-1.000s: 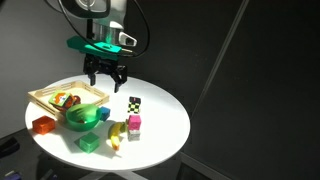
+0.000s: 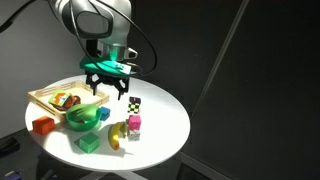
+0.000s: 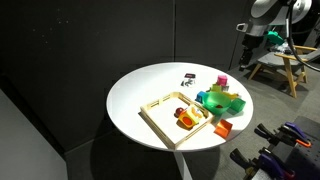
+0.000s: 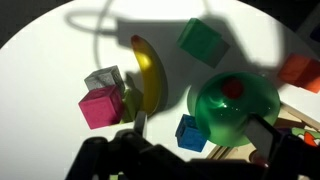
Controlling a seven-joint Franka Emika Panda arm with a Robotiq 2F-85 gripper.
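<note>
High above the round white table, my gripper (image 2: 108, 90) is open with nothing between its fingers. Under it in the wrist view, a green bowl (image 4: 211, 119) with a small red piece (image 4: 232, 88) inside lies toward the right. A blue cube (image 4: 190, 134) sits close beside the bowl. Left of these are a yellow banana (image 4: 149, 76), a pink cube (image 4: 101, 107) and a grey block (image 4: 104, 79), with a yellow-green item partly hidden beside them. A green cube (image 4: 200, 40) and an orange-red block (image 4: 299, 71) lie apart from the others.
A shallow wooden tray (image 3: 158, 121) holding several colourful toy pieces stands next to the bowl. A black-and-white checkered object (image 2: 134, 104) lies on the table's far side. Bare tabletop (image 2: 165, 125) stretches beyond the pink cube.
Over the last second my gripper has come down somewhat and shifted slightly right in exterior view 1. It stays open. The objects on the table have not moved.
</note>
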